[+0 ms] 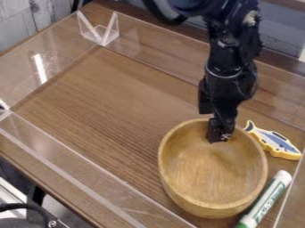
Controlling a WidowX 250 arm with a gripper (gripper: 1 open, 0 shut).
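Observation:
The black gripper (218, 120) hangs from the arm at the upper right, its fingers open at the back rim of a wooden bowl (212, 183). One finger reaches down just inside that rim. Whether it touches the bowl I cannot tell. The bowl is empty.
A yellow and blue toy (272, 142) lies right of the bowl. A white marker with green label (265, 201) lies at the bottom right. The wooden surface (102, 107) on the left is clear, edged by clear walls, with a clear plastic piece (99, 27) at the back left.

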